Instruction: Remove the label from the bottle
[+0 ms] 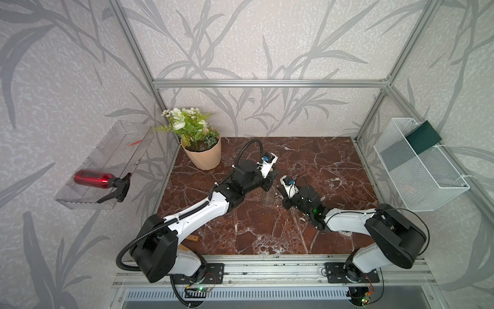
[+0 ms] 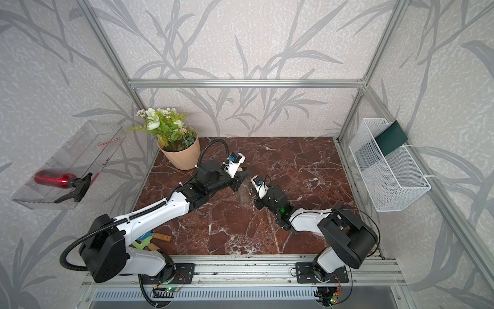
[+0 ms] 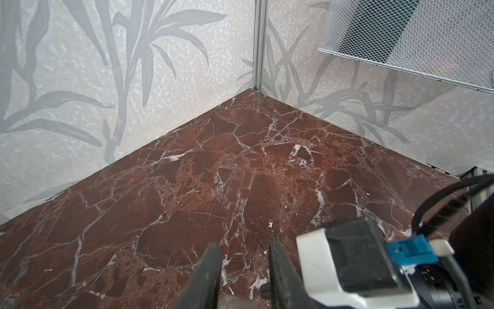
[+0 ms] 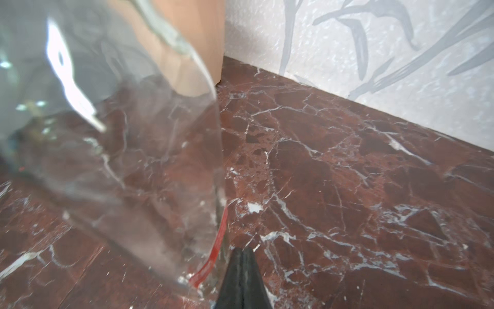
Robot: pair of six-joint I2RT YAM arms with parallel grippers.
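Observation:
The clear, empty bottle (image 4: 128,154) fills the left of the right wrist view, tapering downward. A narrow red label (image 4: 213,252) runs along its lower right edge, still on it. Just right of that strip, the right gripper is shut with nothing between its fingers; the label lies outside them. In the left wrist view, the left gripper has its fingers (image 3: 205,278) on either side of the pale bottle end (image 3: 239,302), gripping it. Seen from above, the bottle (image 1: 268,198) is faint below the left gripper (image 1: 271,184).
A potted plant (image 1: 203,154) stands at the back left. Garden tools (image 2: 149,240) lie near the left arm's base. On the side walls hang a clear bin (image 1: 115,164) with a red spray bottle (image 1: 95,178) and a white mesh basket (image 1: 422,170). The back right tabletop is bare.

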